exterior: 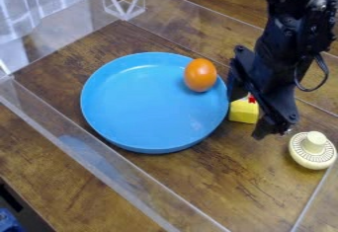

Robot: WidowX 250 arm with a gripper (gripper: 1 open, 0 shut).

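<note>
My black gripper (258, 103) hangs low at the right of the blue plate, its fingers around or just over a small yellow block (243, 112) with a red mark; whether they touch it I cannot tell. The blue plate (142, 103) lies in the middle, with an orange ball-shaped object (200, 74) on its right side. The gripper hides part of the block.
A white round object with a knob (311, 150) lies at the lower right, near the gripper. Clear plastic walls edge the wooden table (158, 196) at left and back. Bare wood shows below and above the plate.
</note>
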